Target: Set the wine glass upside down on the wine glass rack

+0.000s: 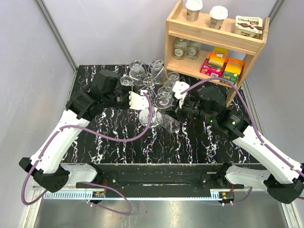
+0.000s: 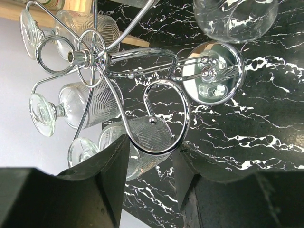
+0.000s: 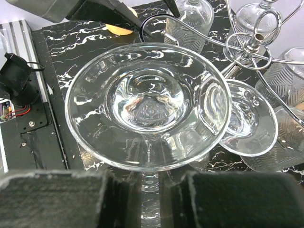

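Observation:
My right gripper is shut on the stem of a clear wine glass [image 3: 90, 111]. The glass is upside down, its round foot facing up in the right wrist view. In the top view, its bowl [image 1: 170, 124] hangs low on the near right side of the chrome wine glass rack [image 2: 107, 58], beside the round base [image 2: 192, 92]. My left gripper is shut on the rack's curled wire arm, at the loop [image 2: 187, 114]. Whether the held glass's stem sits within a rack arm cannot be told.
Several other glasses hang upside down around the rack, among them one [image 2: 90, 102] on its far side. A wooden shelf [image 1: 216, 35] with cups and boxes stands at the back right. The front of the black marbled surface [image 1: 118, 149] is clear.

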